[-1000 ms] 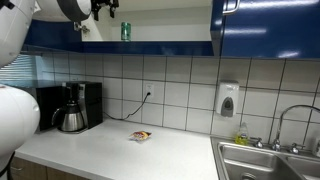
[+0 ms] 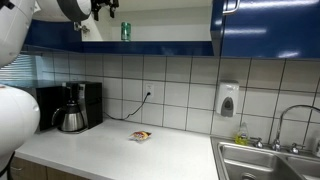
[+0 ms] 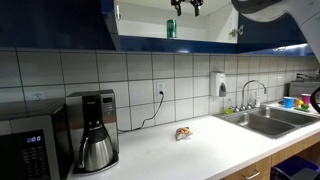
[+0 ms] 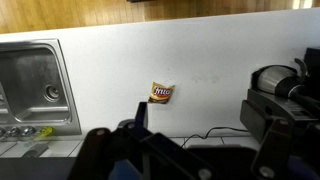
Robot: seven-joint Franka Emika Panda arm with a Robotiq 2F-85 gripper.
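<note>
High up at the open cabinet shelf, my gripper [image 2: 105, 9] is open, with nothing seen between its fingers. A green cylinder [image 2: 126, 32] stands upright on that shelf, close to the gripper; exterior view 2 shows the same green cylinder [image 3: 171, 29] just left of the gripper [image 3: 187, 9]. Far below, a small orange snack bag [image 4: 161, 93] lies on the white counter [image 4: 210, 70] in the wrist view. The bag [image 3: 183, 132] rests alone near the tiled wall, well apart from the gripper.
A coffee maker [image 3: 95, 130] with a steel carafe and a black microwave [image 3: 28, 148] occupy one end of the counter. At the other end is the sink [image 2: 255, 162]. Blue cabinet doors [image 2: 270, 32] flank the shelf. Much of the counter is clear.
</note>
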